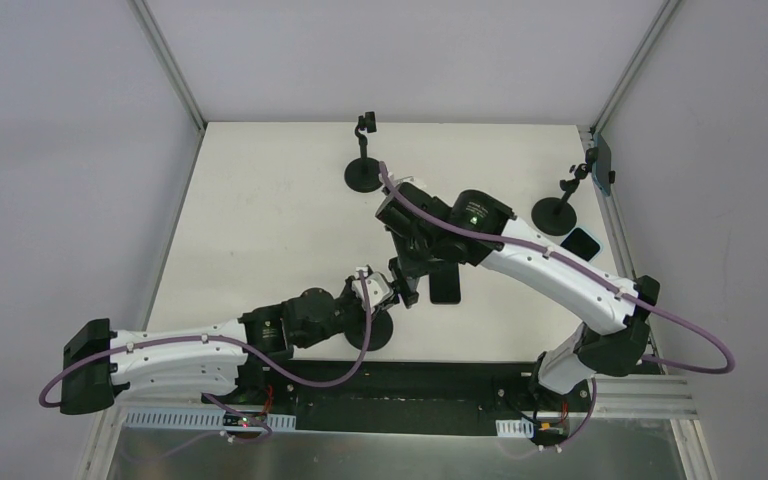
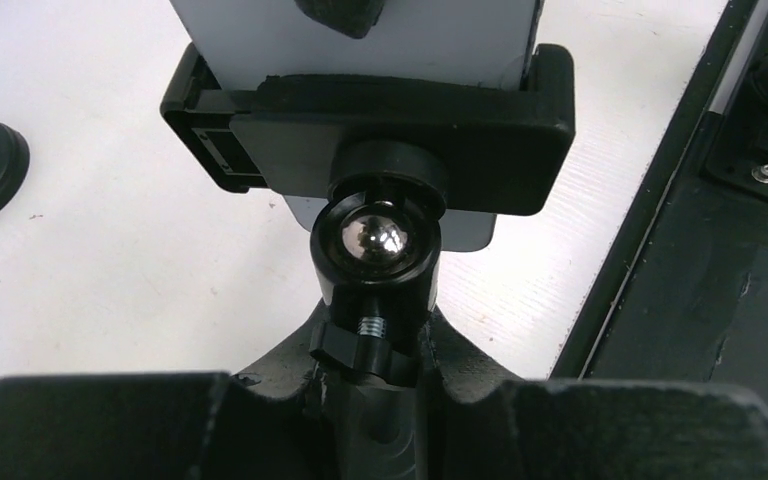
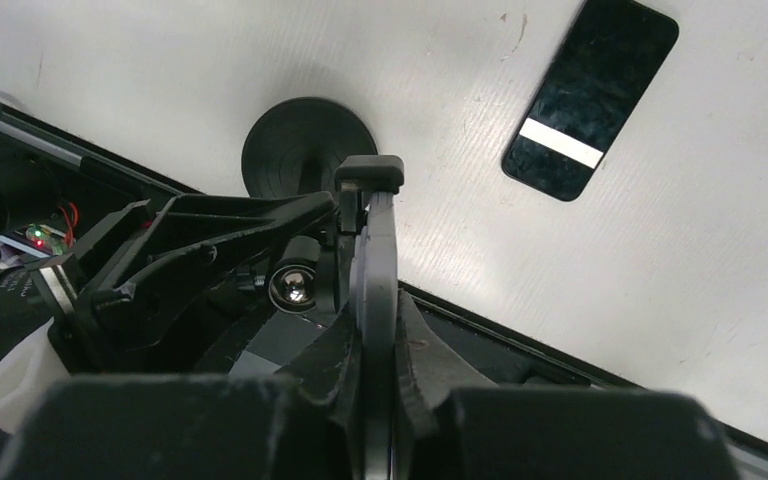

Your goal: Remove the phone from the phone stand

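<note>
The front phone stand has a round base point(image 3: 307, 135) and a black clamp point(image 2: 400, 130), with a grey phone point(image 2: 380, 45) in it. My left gripper is shut on the stand just below the ball joint point(image 2: 374, 237). My right gripper is shut on the phone, seen edge-on in the right wrist view and still within the clamp. In the top view both grippers meet near the front middle, largely hidden by the arms.
A black phone point(image 3: 590, 100) lies on the white table point(image 1: 260, 220). Another stand point(image 1: 363, 172) is at the back middle; a stand point(image 1: 554, 214) with a device and a second flat phone point(image 1: 580, 243) are at the right edge.
</note>
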